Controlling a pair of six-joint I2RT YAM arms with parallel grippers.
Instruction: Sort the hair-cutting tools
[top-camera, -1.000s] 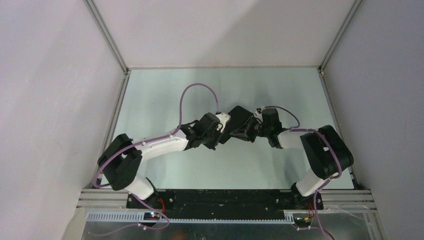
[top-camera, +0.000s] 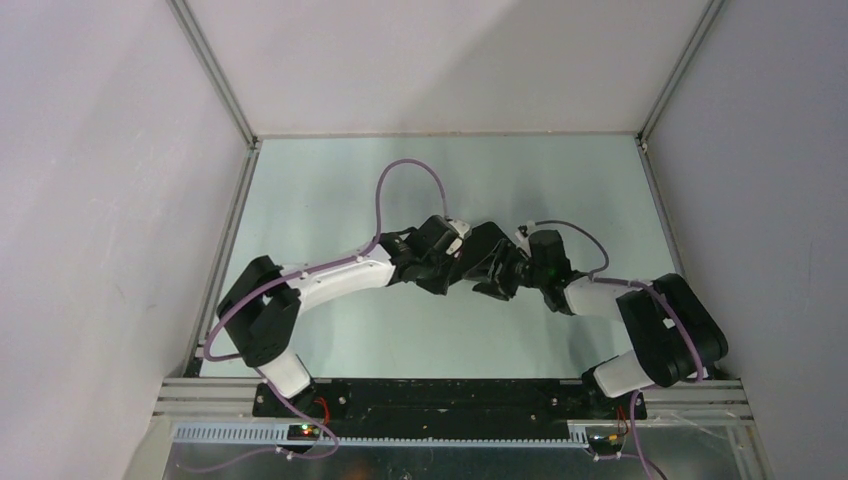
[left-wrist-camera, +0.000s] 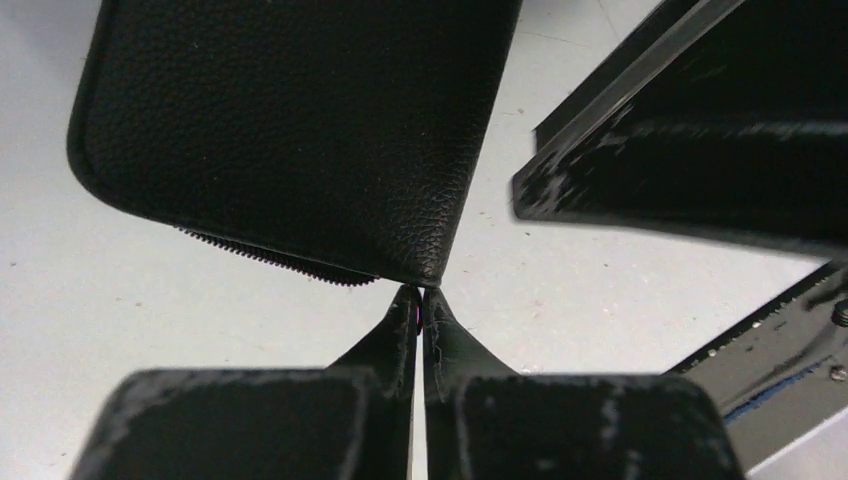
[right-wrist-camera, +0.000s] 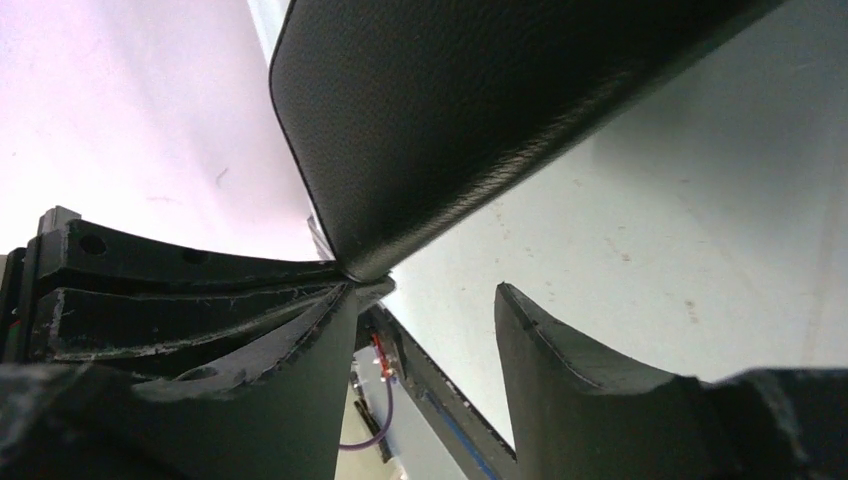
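A black leather zip case (top-camera: 481, 240) (left-wrist-camera: 290, 120) (right-wrist-camera: 480, 100) is between the two grippers near the middle of the table. In the left wrist view my left gripper is shut at the case's lower corner, by the end of its zip; the tips meet with little visible between them. My right gripper is part open, its gap empty, below the case in the right wrist view, where the other gripper's black body reaches the case's corner. Any tools inside the case are hidden.
The pale table (top-camera: 420, 340) is otherwise clear around both arms. White walls stand at the back and both sides, with a dark frame edge (top-camera: 450, 400) along the front.
The right gripper is slightly farther right and down in the top view than a second ago.
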